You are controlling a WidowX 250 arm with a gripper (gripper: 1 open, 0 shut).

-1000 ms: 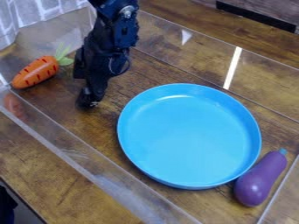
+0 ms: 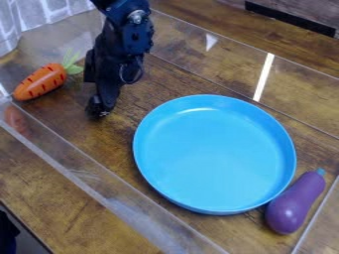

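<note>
My dark gripper (image 2: pixel 101 103) hangs low over the wooden surface at the upper left, its fingers open with nothing seen between them. Just left of it lies an orange toy carrot (image 2: pixel 40 81) with pale green leaves. A large light-blue plate (image 2: pixel 213 154) takes up the middle right. A purple toy eggplant (image 2: pixel 294 204) lies at the plate's lower right, near the right edge.
Clear plastic walls (image 2: pixel 79 164) run along the left and bottom of the wooden surface (image 2: pixel 212 69). The back of the surface, behind the plate, is free.
</note>
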